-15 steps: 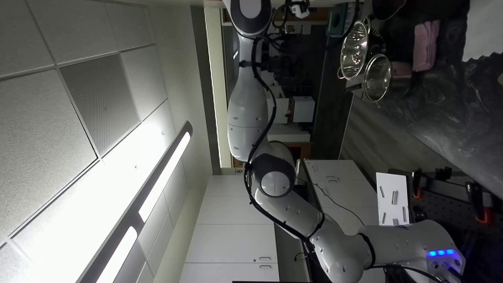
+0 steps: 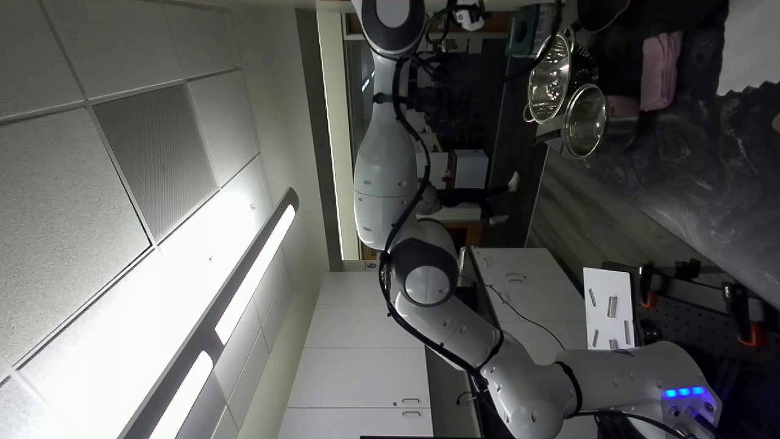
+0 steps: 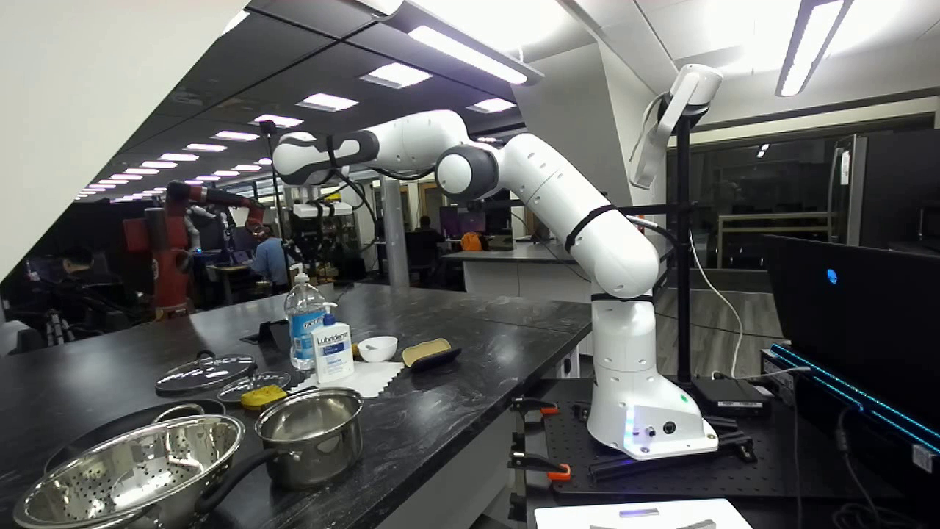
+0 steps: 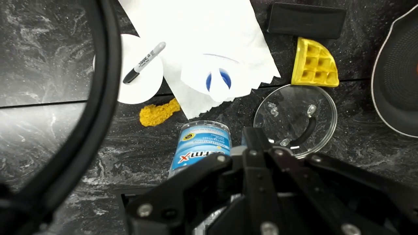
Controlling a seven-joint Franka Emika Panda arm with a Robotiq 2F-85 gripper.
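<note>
My gripper is shut, with nothing showing between its fingers. In exterior view 2 it hangs above the table, over the clear sanitizer bottle with a blue label (image 3: 306, 333). From the wrist, that sanitizer bottle (image 4: 200, 143) lies just left of the fingertips, its pump end hidden by the gripper. The white lotion bottle (image 3: 333, 351) stands beside it on white paper (image 4: 188, 27). A marker (image 4: 145, 62) appears over a round white bowl (image 4: 135, 88). A yellow waffle piece (image 4: 315, 62) is beside a glass lid (image 4: 270, 103).
A steel pot (image 3: 313, 441) and a colander (image 3: 132, 467) occupy the table's near side. A dark pan (image 4: 399, 78), a black tray (image 4: 307, 19) and an orange-yellow lump (image 4: 158, 112) lie around the bottles. Bare tabletop (image 3: 467, 335) extends toward the arm's base.
The arm's far end has shifted slightly to the right in exterior view 1, toward the table side of that sideways picture. A person has come into its background. Tabletop items there look unchanged.
</note>
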